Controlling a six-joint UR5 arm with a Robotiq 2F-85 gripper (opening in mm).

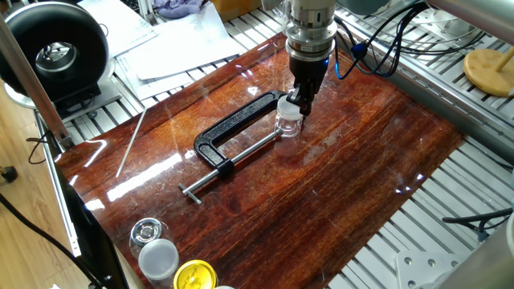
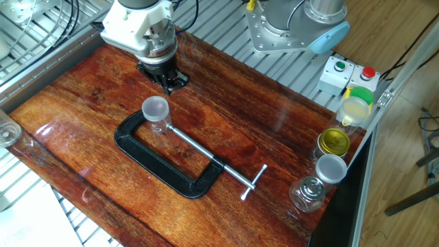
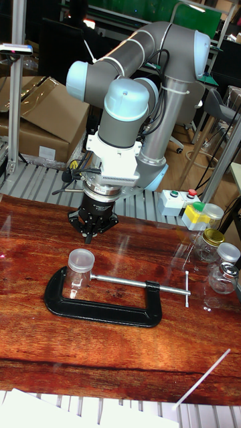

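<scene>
A clear jar with a whitish lid [image 1: 288,118] stands upright on the wooden board, inside the open end of a black C-clamp [image 1: 233,126]. The clamp lies flat, and the tip of its steel screw [image 2: 195,147] comes up to the jar's side; whether they touch is unclear. My black gripper [image 2: 167,88] points down on the arm's side of the jar. It overlaps the jar in exterior view 1, yet exterior view 3 shows the gripper [image 3: 89,237] behind and above the lid [image 3: 80,259], apart from it. How far its fingers are spread cannot be made out.
Several jars line the board's edge, among them a gold-lidded one [image 2: 335,141] and a silver-lidded one [image 2: 308,193]. A control box with green and red buttons [image 2: 348,74] sits beyond them. The board [image 1: 353,168] is bare on the side away from the clamp.
</scene>
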